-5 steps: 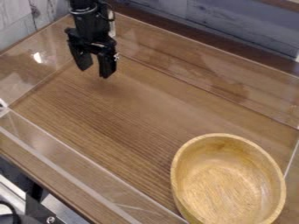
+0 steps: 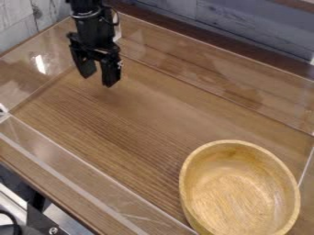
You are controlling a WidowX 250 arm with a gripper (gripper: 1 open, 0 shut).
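Observation:
A dark robot arm (image 2: 94, 33) reaches down over the back left of the wooden table. Its gripper (image 2: 95, 72) hangs low near the tabletop, small and dark in the view. Its fingers are open, with nothing between them.
A large pale yellow oval tub (image 2: 240, 188) sits at the front right of the wooden table (image 2: 147, 128). The middle and back right of the tabletop are clear. A dark gap with white objects lies beyond the left edge.
The arm and gripper have shifted only slightly at the back left. The tub has not moved.

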